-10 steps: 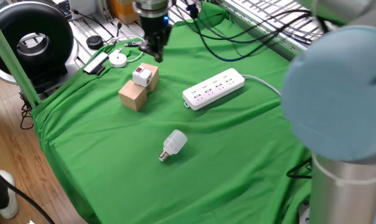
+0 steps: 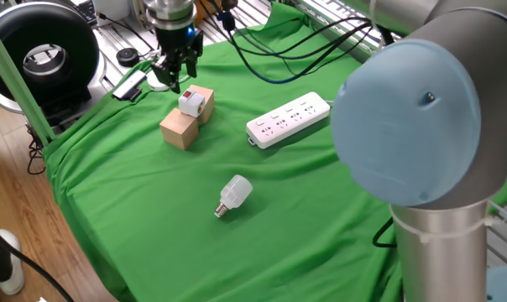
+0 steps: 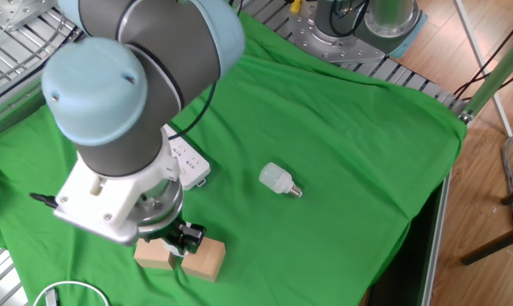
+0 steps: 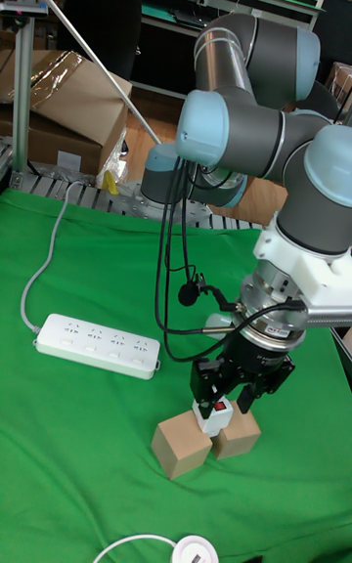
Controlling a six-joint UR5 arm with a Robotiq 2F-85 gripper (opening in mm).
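A small white adapter with a red switch [image 2: 191,103] rests across two wooden blocks [image 2: 179,129]. My gripper [image 2: 182,81] hangs pointing down just above and behind it in exterior view 1, its black fingers spread apart. Exterior view 3 has the gripper [image 4: 225,404] over the adapter [image 4: 213,418], whose upper part shows between the fingertips; whether they touch it is unclear. From exterior view 2, the arm largely hides the adapter on the blocks [image 3: 204,259].
A white power strip [image 2: 288,120] lies on the green cloth right of the blocks. Nearer the front is a white light bulb [image 2: 234,195] on its side. Black cables [image 4: 166,281] hang along the arm. The front cloth is clear.
My gripper has moved left and downward in exterior view 1, from behind the blocks to close over the adapter. The adapter, blocks, strip and bulb have stayed put.
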